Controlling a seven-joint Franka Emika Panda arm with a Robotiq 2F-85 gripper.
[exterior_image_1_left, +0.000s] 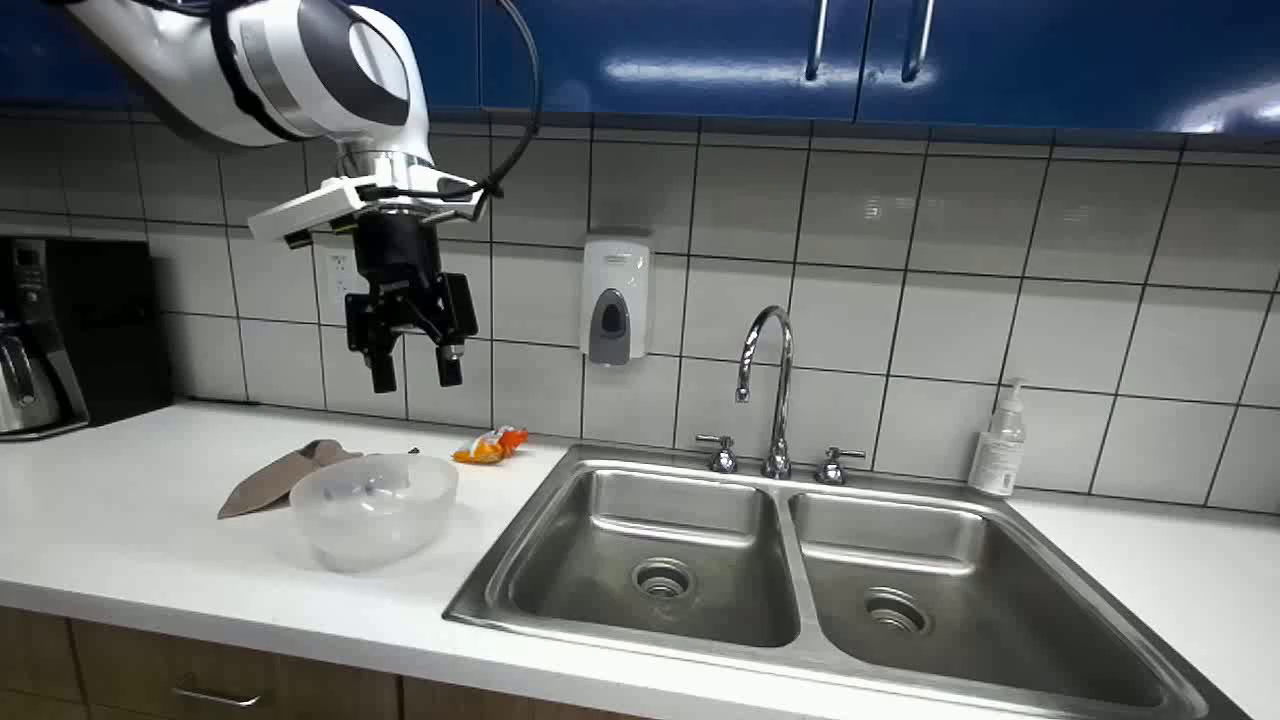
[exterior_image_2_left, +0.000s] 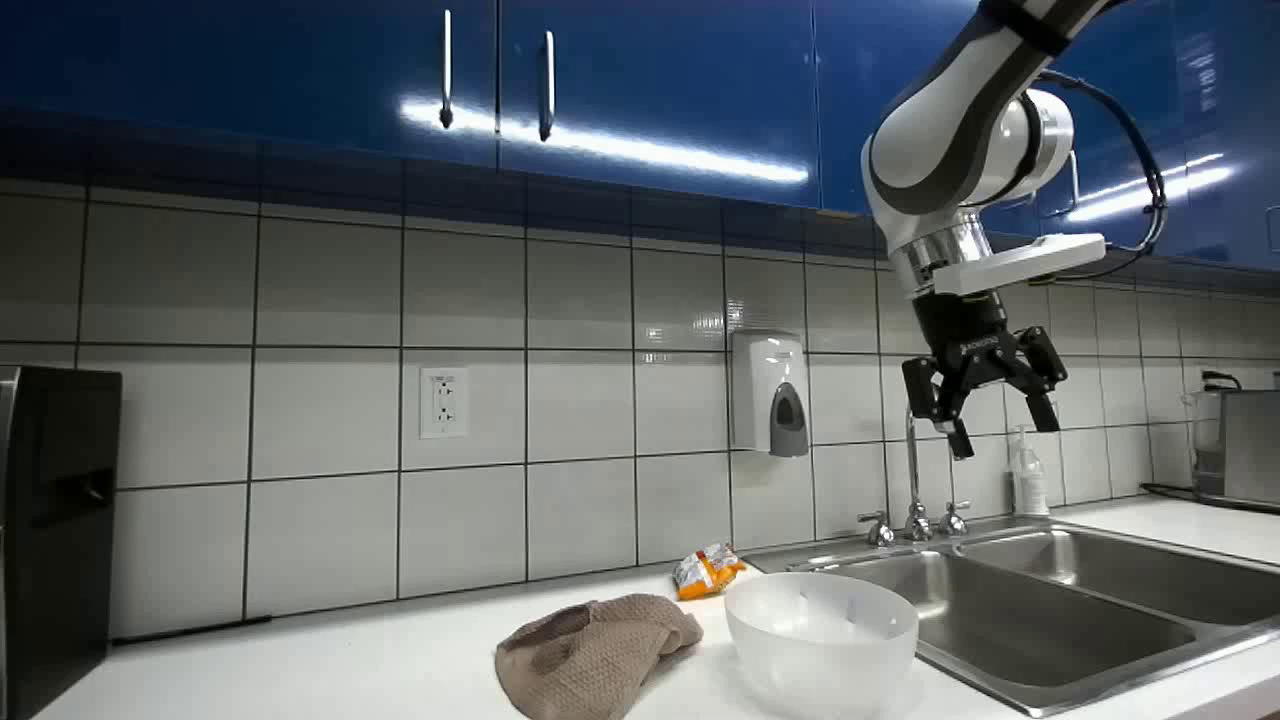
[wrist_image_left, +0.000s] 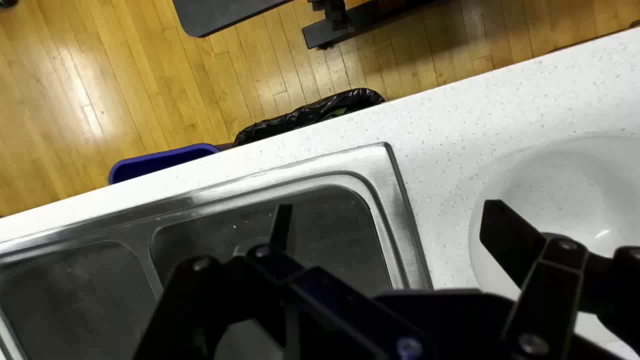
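Note:
My gripper (exterior_image_1_left: 416, 374) hangs high over the counter with its fingers spread, and nothing is between its fingers. In the wrist view the gripper has one finger over the sink and the other over the bowl's edge. A translucent white bowl (exterior_image_2_left: 819, 654) stands upright on the counter left of the sink; small marks show faintly through its wall, and I cannot tell what they are. Beside it lies a crumpled brown cloth (exterior_image_2_left: 600, 660). Close to the back wall is an orange and white snack bag (exterior_image_2_left: 708, 572).
A double steel sink (exterior_image_1_left: 792, 576) with a faucet (exterior_image_1_left: 780, 396) takes up the right side. The soap bottle (exterior_image_1_left: 999, 444) stands behind it, and a coffee maker (exterior_image_1_left: 90, 330) is at far left. Blue cabinets (exterior_image_1_left: 672, 60) hang overhead. Bare counter (exterior_image_1_left: 132, 492) lies left of the cloth.

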